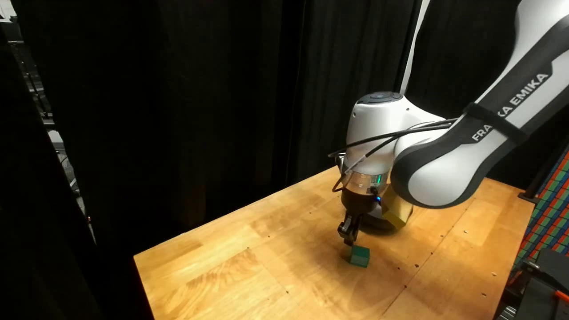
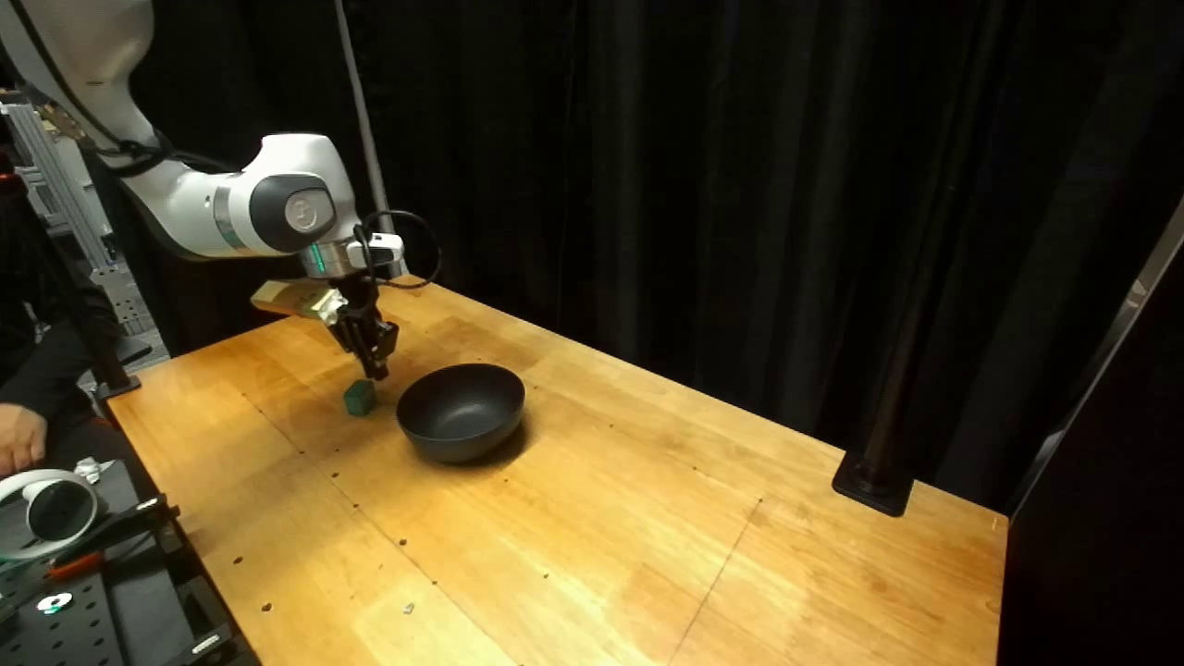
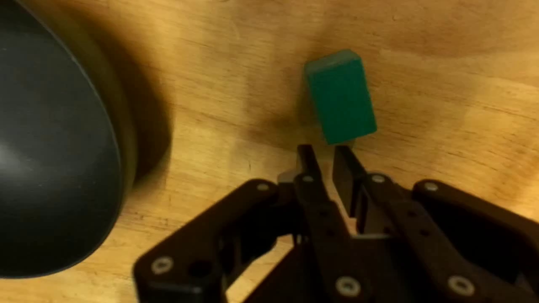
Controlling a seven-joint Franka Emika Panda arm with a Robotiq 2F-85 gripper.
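A green block (image 1: pixel 360 256) rests on the wooden table, just below and beside my gripper (image 1: pixel 347 236). In the wrist view the green block (image 3: pixel 343 101) lies beyond the fingertips, slightly to their right. Only a narrow gap separates the fingers of my gripper, and nothing is held between them. A black bowl (image 3: pixel 55 141) fills the left of that view. In exterior view 2 the bowl (image 2: pixel 461 411) stands to the right of the block (image 2: pixel 360 398), with my gripper (image 2: pixel 375 364) above the table near both.
Bare wooden table (image 2: pixel 622 522) stretches right and forward of the bowl. A black post base (image 2: pixel 873 482) stands on the far edge, in front of dark curtains. A cart with tools (image 2: pixel 89 577) and a person's hand (image 2: pixel 20 437) are off the table's left side.
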